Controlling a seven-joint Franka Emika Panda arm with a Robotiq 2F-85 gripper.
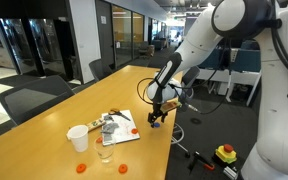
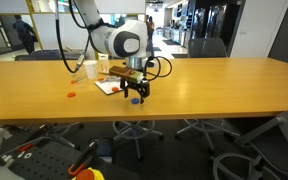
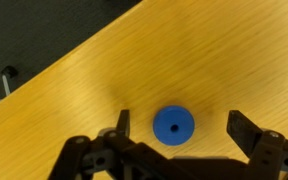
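Note:
A small round blue disc [image 3: 173,126] with a dark centre dot lies flat on the wooden table [image 3: 214,50]. In the wrist view my gripper stands open, one finger on each side of the disc, with nothing held. The gripper [image 1: 163,116] points down over the table's edge area in exterior view 1, close to the blue disc [image 1: 157,125]. From exterior view 2 the disc [image 2: 136,101] shows near the table's front edge. Whether the fingertips touch the table is hard to tell.
Several red discs [image 1: 123,168] lie about the table. A white disposable cup [image 1: 78,138], a clear glass [image 1: 106,153] and a white sheet [image 1: 121,129] with items on it stand to the left. In exterior view 2, the table's right half is clear.

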